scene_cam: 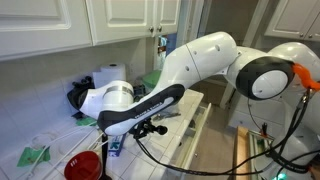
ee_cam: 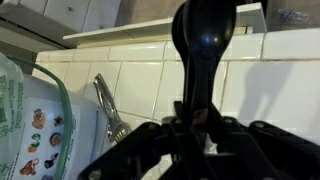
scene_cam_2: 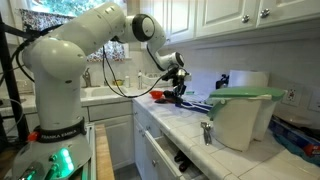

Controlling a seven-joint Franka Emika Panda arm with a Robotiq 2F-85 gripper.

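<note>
A black long utensil point(ee_cam: 205, 45) rises from my gripper in the wrist view, its broad part toward the upper edge of the picture. My gripper is shut on its lower part, where a small reddish-brown patch shows. Seen from the first exterior view, the gripper point(scene_cam: 146, 129) is low over the white tiled counter. A silver utensil point(ee_cam: 110, 108) lies on the tiles, apart from the gripper. Small and dark at the far end of the counter, the gripper point(scene_cam_2: 180, 98) shows little detail in the second exterior view.
A white container with food pictures point(ee_cam: 38, 135) stands beside the silver utensil. An open drawer point(scene_cam_2: 150, 152) juts out below the counter's front edge. A red bowl point(scene_cam: 83, 165) and a paper towel roll point(scene_cam: 108, 76) are near the arm.
</note>
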